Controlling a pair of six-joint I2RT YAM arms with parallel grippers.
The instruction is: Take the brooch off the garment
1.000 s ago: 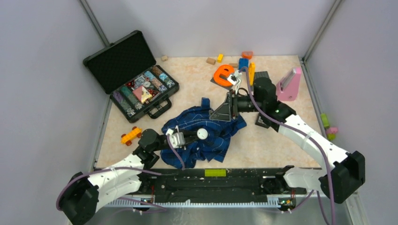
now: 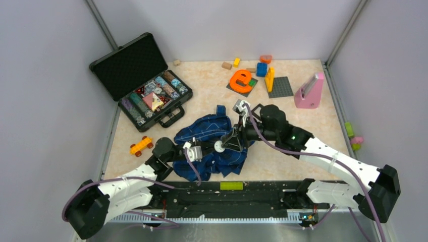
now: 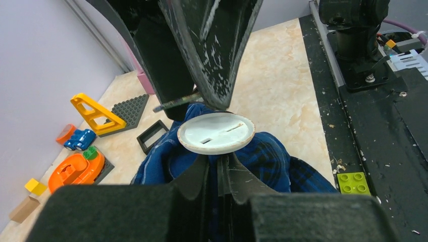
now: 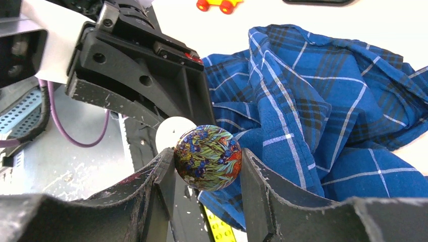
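A round brooch (image 4: 208, 158) with a colourful floral picture sits between the fingertips of my right gripper, which is shut on it. Its thin edge (image 3: 176, 102) shows in the left wrist view. Just below and apart from it is a white disc (image 3: 216, 133) with two slots, at the tips of my left gripper. The left fingers look shut on this disc, though how they grip it is partly hidden. Under both grippers the blue plaid garment (image 2: 204, 128) lies crumpled on the table. No cloth shows between brooch and disc.
An open black case (image 2: 179, 115) stands at the back left, with a yellow toy car (image 2: 141, 146) in front of it. Toy blocks and an orange ring (image 2: 241, 80) lie at the back. Beside a pink stand (image 2: 309, 93), the table's right side is mostly clear.
My right gripper has come down and leftward, close to the white disc and my left gripper. The left arm has barely shifted, and the garment looks the same.
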